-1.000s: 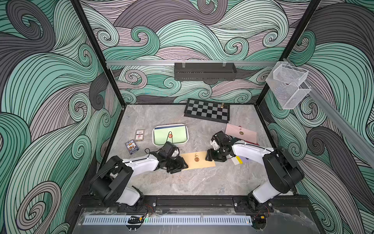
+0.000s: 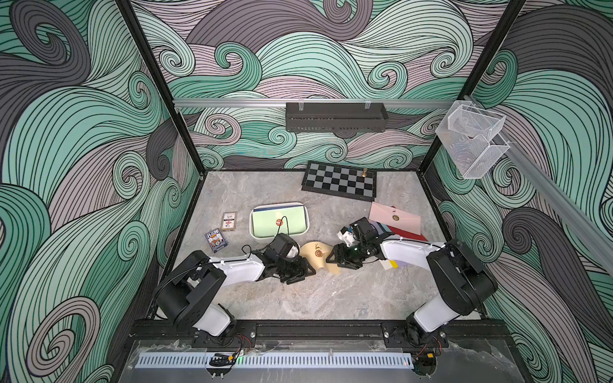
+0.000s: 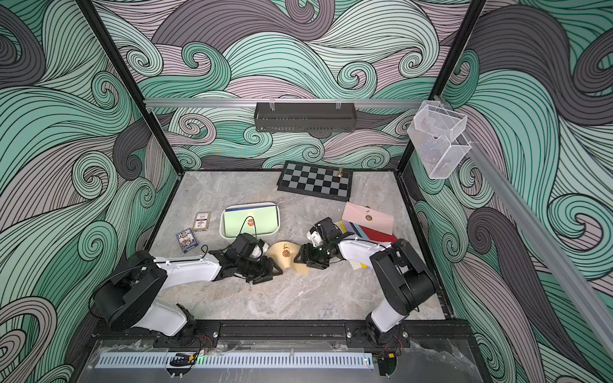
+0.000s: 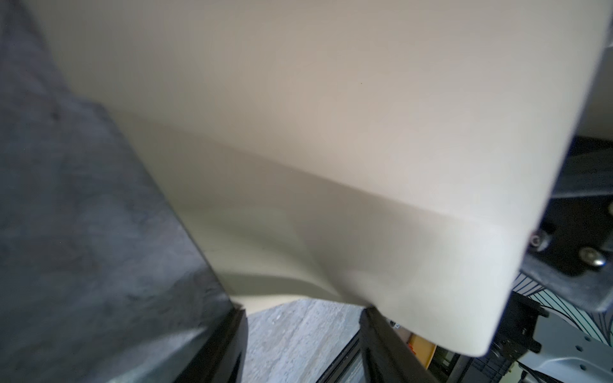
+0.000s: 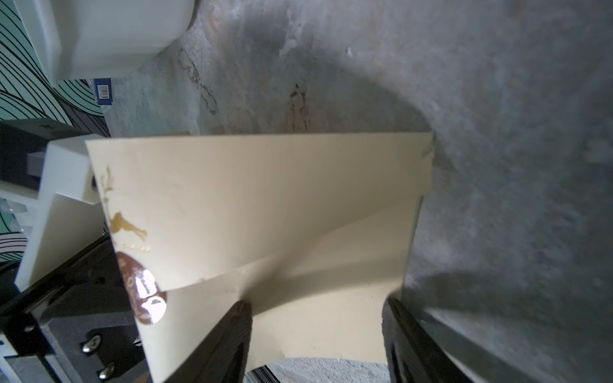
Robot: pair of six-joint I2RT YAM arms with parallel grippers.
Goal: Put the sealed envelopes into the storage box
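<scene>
A cream envelope (image 2: pixel 317 253) with a brown seal lies between my two grippers, arched upward in the middle. Both ends bend down toward the table. My left gripper (image 2: pixel 309 273) is at its left end; in the left wrist view the fingertips stand well apart, with the envelope's upper face (image 4: pixel 357 127) filling the space above them. My right gripper is at the other end, fingers wide, one fingertip against the paper and the other by its edge. The white storage box (image 2: pixel 254 233), behind the left gripper, holds a pale green envelope (image 2: pixel 268 220) and something dark blue.
Pink (image 2: pixel 396 214) and red envelopes (image 2: pixel 408 234) lie by the right arm, with more colours partly under it. A chessboard (image 2: pixel 338 180) lies at the back. Two card boxes, a white one (image 2: pixel 229 221) and a blue one (image 2: pixel 215 239), sit at the left. The front table is clear.
The cream envelope has gone from flat to arched. The right gripper has shifted left and the left one right, so the gap between them is narrower.
</scene>
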